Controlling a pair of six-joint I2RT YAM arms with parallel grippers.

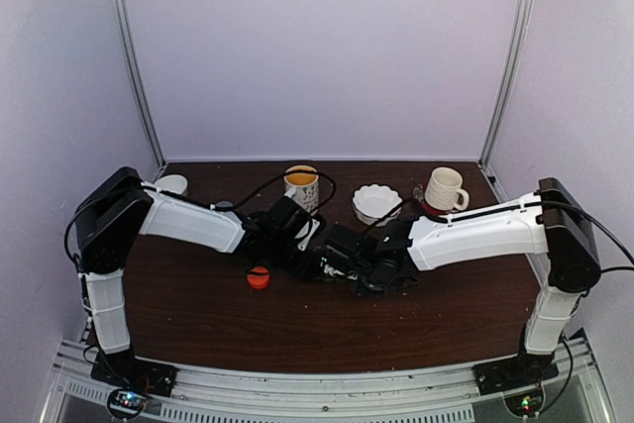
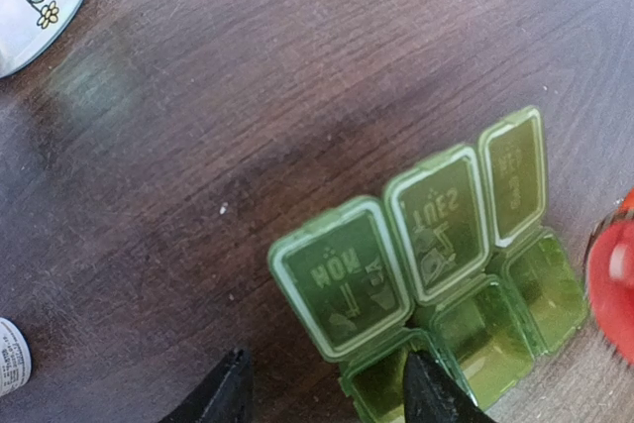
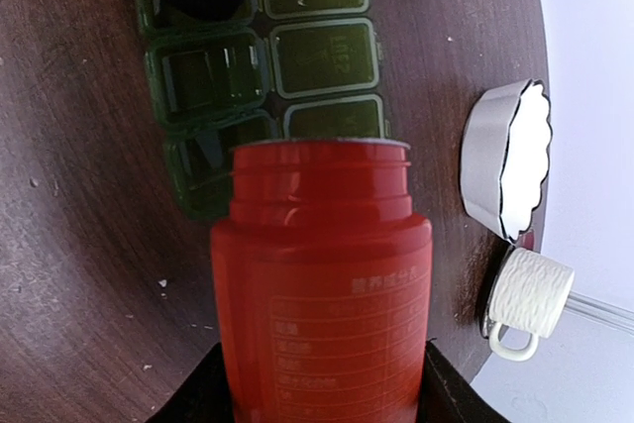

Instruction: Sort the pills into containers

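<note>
The right wrist view shows a red bottle [image 3: 322, 284], uncapped, with my right gripper shut around its body. Its mouth points toward a green pill organizer [image 3: 325, 56]. In the left wrist view the organizer's MON lid [image 2: 342, 279], TUES lid [image 2: 439, 225] and a third lid [image 2: 514, 177] stand open. My left gripper is apart-fingered at the MON end, one finger [image 2: 436, 395] overlapping that compartment; the compartment's outer wall shows between its fingers. The bottle's red end [image 2: 614, 274] appears at that view's right edge. Whether pills lie in the compartments I cannot tell.
A red cap [image 1: 259, 278] lies on the table left of the grippers. Behind the arms stand a patterned mug [image 1: 301, 189], a white fluted bowl [image 1: 376, 203] and a cream mug [image 1: 446, 188]. The table's front [image 1: 317, 344] is clear.
</note>
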